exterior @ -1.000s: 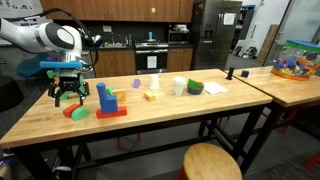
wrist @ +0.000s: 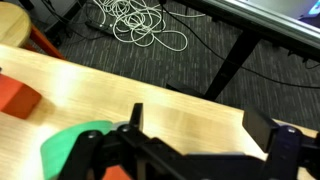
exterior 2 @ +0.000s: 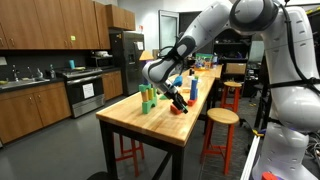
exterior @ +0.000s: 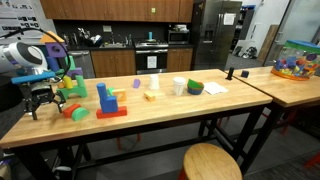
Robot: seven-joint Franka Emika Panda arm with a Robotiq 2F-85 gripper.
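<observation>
My gripper hangs low over the left end of the wooden table. In the wrist view its dark fingers stand wide apart, with bare tabletop visible between them. A rounded green piece lies near the left finger, partly hidden, with a red piece beside it. From outside, a red piece and a green piece rest to the right of the gripper. The second exterior view has the gripper close to a red piece; contact is unclear there.
A blue block and a red block stand farther right. Green and yellow pieces are grouped behind the gripper. White cups and a green bowl are farther along. A stool stands in front.
My arm and gripper have swung left, away from above the red and green pieces, uncovering the stacked pieces behind. The pieces on the table show no clear movement.
</observation>
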